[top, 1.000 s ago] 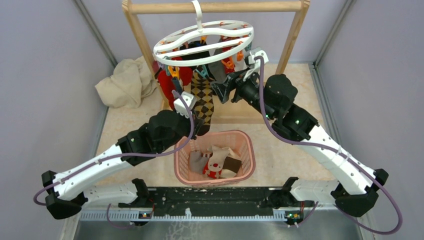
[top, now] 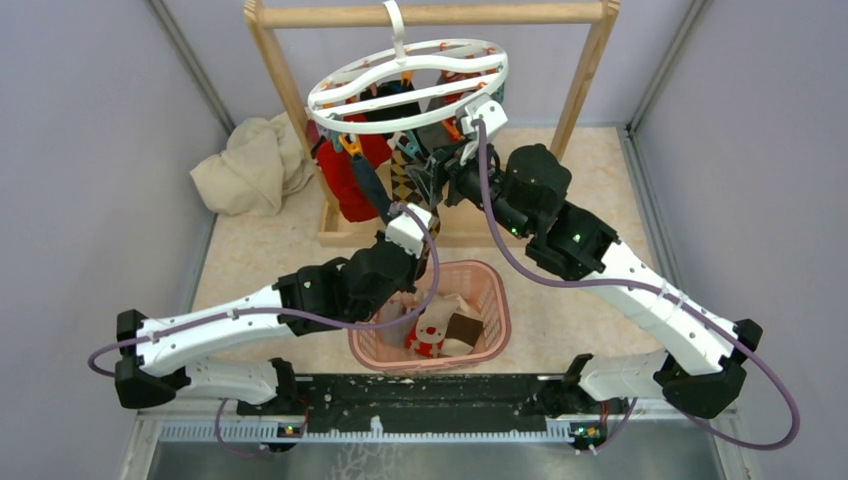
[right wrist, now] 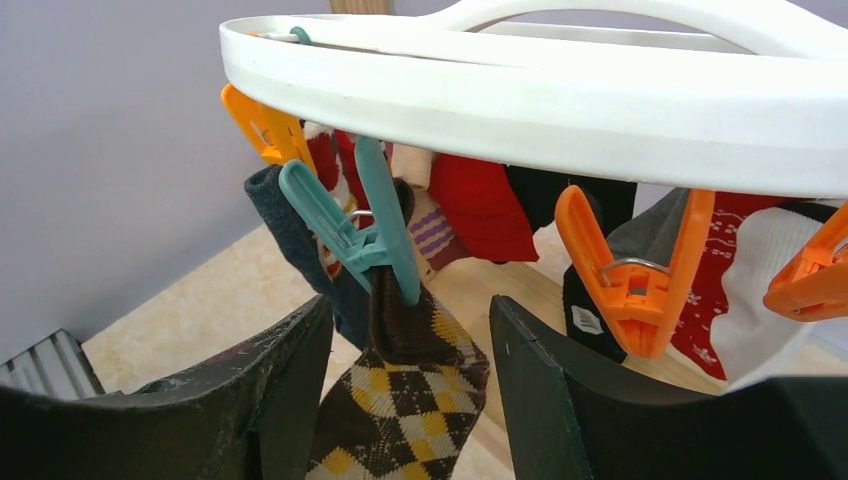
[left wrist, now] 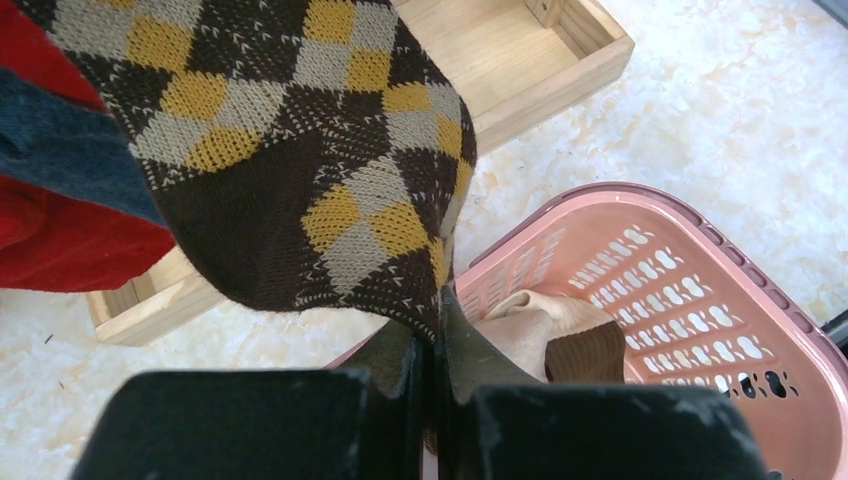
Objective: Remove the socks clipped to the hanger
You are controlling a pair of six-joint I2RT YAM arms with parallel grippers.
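Observation:
A brown sock with yellow and grey diamonds (left wrist: 300, 110) hangs by its cuff from a teal clip (right wrist: 385, 235) on the white round hanger (right wrist: 540, 110). My left gripper is shut on the toe end of this sock, above the basket. In the right wrist view my right gripper stands open, its fingers (right wrist: 290, 375) on either side of the sock's upper part and below the clip. More socks hang around the ring, among them a red one (top: 350, 185), a dark blue one (left wrist: 75, 145) and a red-and-white one (right wrist: 725, 270).
A pink basket (top: 505, 320) with several socks inside stands on the floor below. The wooden stand (top: 580, 75) frames the hanger. Orange clips (right wrist: 640, 285) hang close to my right gripper's side. A beige cloth (top: 250, 175) lies at the left.
My left gripper has moved right and is now on the diamond sock's lower end. The right arm has shifted left toward the teal clip, and the sock has swung slightly right.

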